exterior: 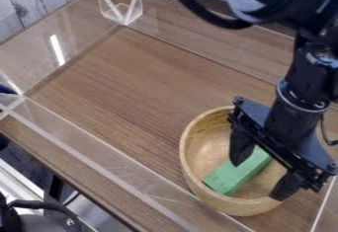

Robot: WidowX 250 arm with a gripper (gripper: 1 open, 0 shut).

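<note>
A light wooden bowl [203, 173] sits at the lower right of the tray, holding a green block [227, 177] that lies tilted in it. My black gripper [264, 157] stands open over the bowl, its two fingers reaching down either side of the block's upper part. The far end of the block is hidden behind the gripper. Whether the fingertips touch the block I cannot tell.
The wooden tray floor [113, 88] is clear to the left and behind the bowl. Clear plastic walls line its edges. Dark cables and fittings lie outside it at the lower left.
</note>
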